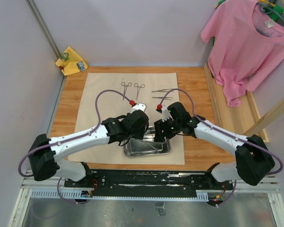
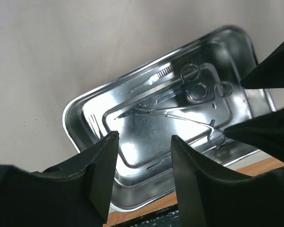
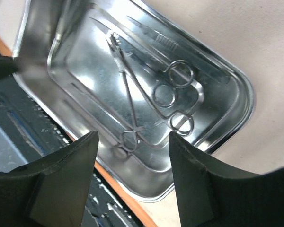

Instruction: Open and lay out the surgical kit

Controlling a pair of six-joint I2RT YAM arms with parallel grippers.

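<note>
A steel tray [image 1: 146,150] holds several instruments: scissor-type tools with ring handles [image 3: 130,85], a slim ridged handle [image 2: 158,74] and other thin pieces. My left gripper hangs over the tray, its fingers parted with nothing between them. My right gripper is also over the tray, parted and empty, close beside the left one. On the cream cloth [image 1: 99,104] behind the tray lie two ring-handled instruments [image 1: 125,89] side by side and, to their right, two pairs of thin tweezers [image 1: 161,90].
A pink shirt [image 1: 246,42] hangs over a wooden stand [image 1: 255,127] at the right. A yellow cloth [image 1: 71,61] sits at the back left corner. The left half of the cream cloth is partly hidden by my left arm.
</note>
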